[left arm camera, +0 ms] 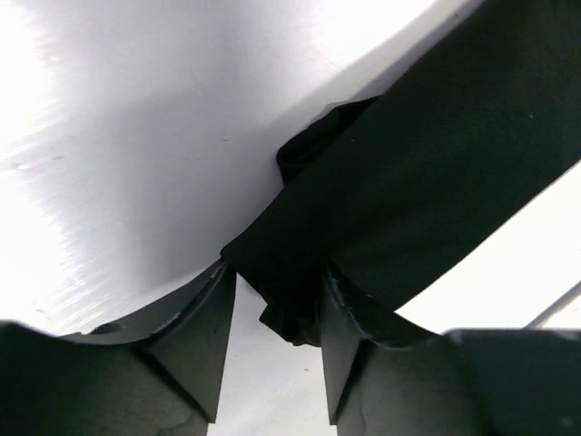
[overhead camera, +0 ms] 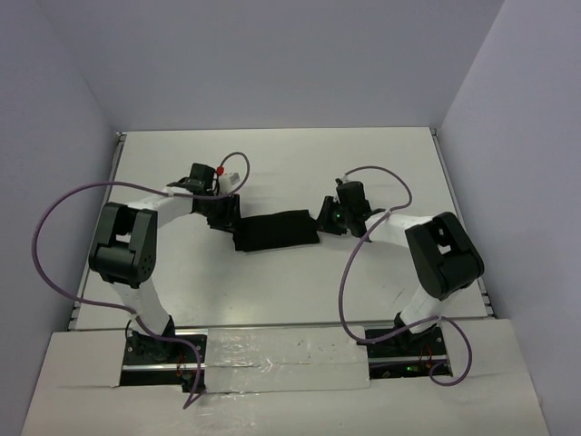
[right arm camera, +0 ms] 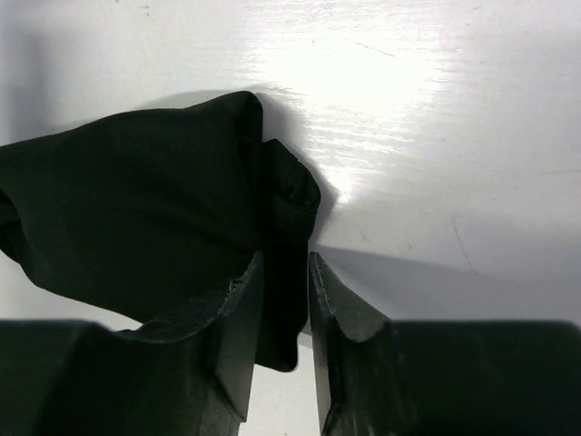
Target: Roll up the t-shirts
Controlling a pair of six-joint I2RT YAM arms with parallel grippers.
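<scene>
A black t-shirt [overhead camera: 277, 231], folded into a long narrow strip, lies across the middle of the white table. My left gripper is at its left end, fingers parted, with bunched cloth showing in the gap between the fingertips. At the opposite end is my right gripper, its fingers also parted by a narrower gap. One right finger [right arm camera: 241, 318] overlaps the dark cloth in view, and the other stands beside its edge. A folded layer of the shirt [right arm camera: 289, 186] shows at this end. The shirt's underside is hidden.
Bare white table [overhead camera: 281, 168] extends behind the shirt, and there is clear surface in front too. Grey walls rise at the left, right and back. Purple cables loop around both arms.
</scene>
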